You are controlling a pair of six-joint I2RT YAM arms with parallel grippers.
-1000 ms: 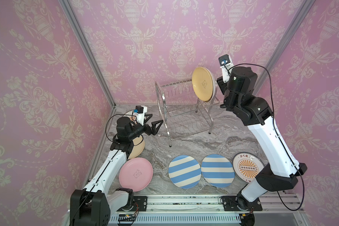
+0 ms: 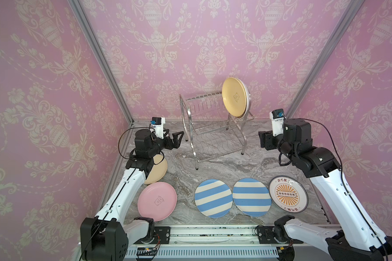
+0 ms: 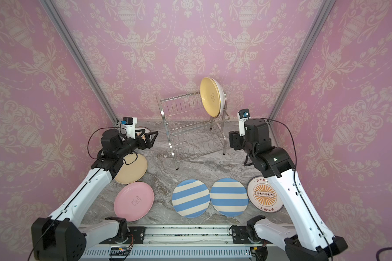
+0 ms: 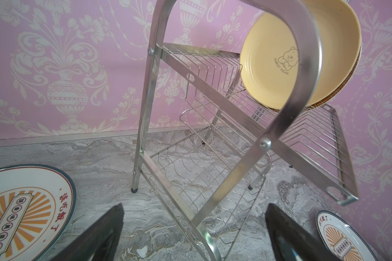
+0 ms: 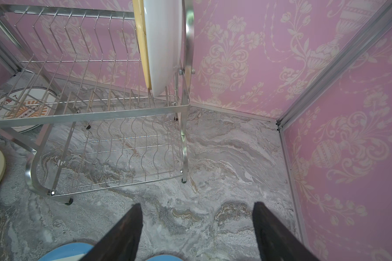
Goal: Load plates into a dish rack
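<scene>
The metal dish rack (image 2: 217, 156) stands at the back middle; a yellow plate (image 2: 233, 97) and a white one (image 5: 163, 43) stand upright at its upper right end. My left gripper (image 2: 173, 136) is open, empty, at the rack's left. My right gripper hangs open and empty to its right. On the counter lie a pink plate (image 2: 156, 200), a tan plate (image 3: 130, 167), two blue-striped plates (image 2: 213, 198) (image 2: 251, 196), a patterned plate (image 2: 288, 193) at front right and another (image 4: 26, 204) at back left.
Bare marble counter (image 5: 235, 152) is free right of the rack and in front of it. Pink walls (image 2: 95, 65) enclose the back and sides.
My right gripper has moved away from the plates in the rack, down and toward the front. My left gripper has shifted slightly left and toward the back.
</scene>
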